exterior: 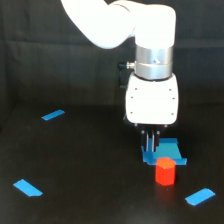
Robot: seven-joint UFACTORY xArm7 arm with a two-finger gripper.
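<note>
A red block (165, 171) with an angular outline stands on the dark table, right of the middle. Right behind it lies a flat blue piece (172, 149), roughly square, its front edge partly hidden by the red block. My gripper (150, 147) points straight down at the left part of the blue piece, behind and a little left of the red block. Its thin dark fingers overlap the blue in this view. Whether they touch it, or how far apart they stand, is too small to make out.
Blue strips lie flat on the table at the left front (27, 188), the left back (53, 115) and the right front (200, 197). The table (90, 165) is otherwise bare across its left and middle. A dark curtain (50, 50) hangs behind.
</note>
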